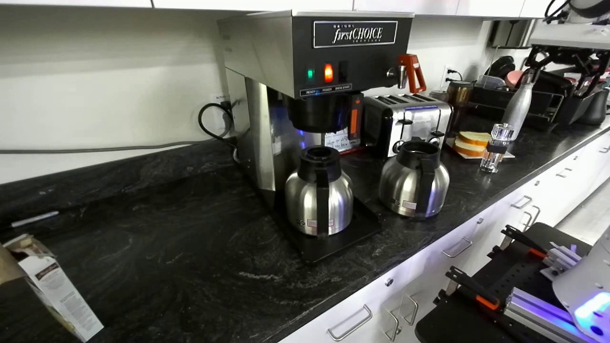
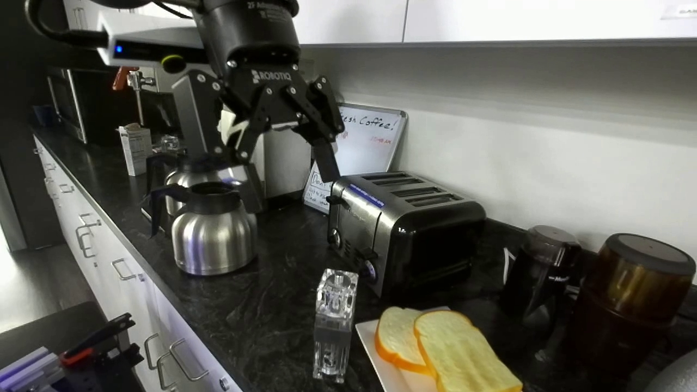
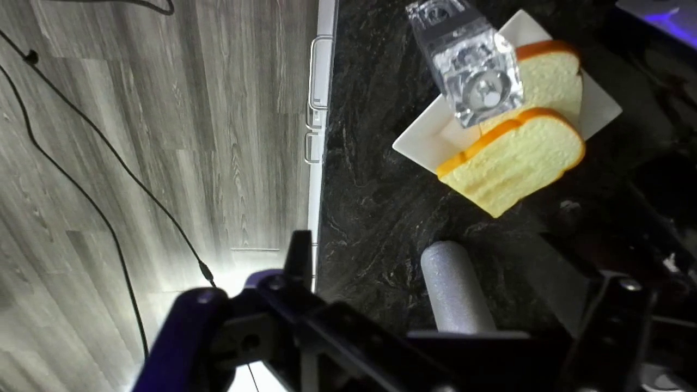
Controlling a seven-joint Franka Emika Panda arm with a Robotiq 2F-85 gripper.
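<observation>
My gripper (image 2: 292, 175) hangs above the counter, pointing down, its fingers open and empty. The toaster (image 2: 405, 222) has empty slots showing. Two bread slices (image 2: 444, 353) lie on a white plate (image 3: 428, 140), beside a clear grinder (image 2: 335, 323) standing upright. In the wrist view a silver bottle (image 3: 457, 287) shows below, between the spread fingers but apart from them. One steel carafe (image 1: 318, 197) sits on the coffee maker (image 1: 257, 85) base; another carafe (image 1: 414, 183) stands on the counter beside it.
A whiteboard (image 2: 372, 140) leans at the wall behind the toaster. Jars (image 2: 643, 281) stand at the back, and an open carton (image 1: 60, 291) at the far left. The counter left of the coffee maker is mostly clear. Cabinets hang overhead.
</observation>
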